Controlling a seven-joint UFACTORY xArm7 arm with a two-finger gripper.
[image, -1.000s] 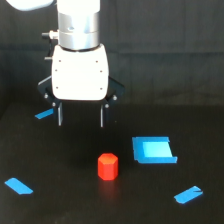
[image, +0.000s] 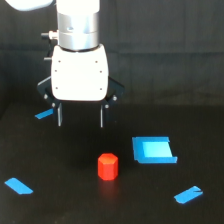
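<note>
My gripper (image: 80, 114) hangs at the upper left of the camera view, pointing down. Its two thin dark fingers stand wide apart, open, and nothing shows between them. A red block (image: 108, 167) with a faceted outline rests on the dark table, below and a little to the right of the gripper, apart from it. Right of the block lies a bright, pale-blue square (image: 157, 149) with a blue border.
Blue tape strips mark the dark table: one strip (image: 18, 186) at front left, another strip (image: 188, 195) at front right, and a third strip (image: 44, 114) behind left near the gripper. A dark curtain (image: 170, 55) hangs behind. Around the block the surface is clear.
</note>
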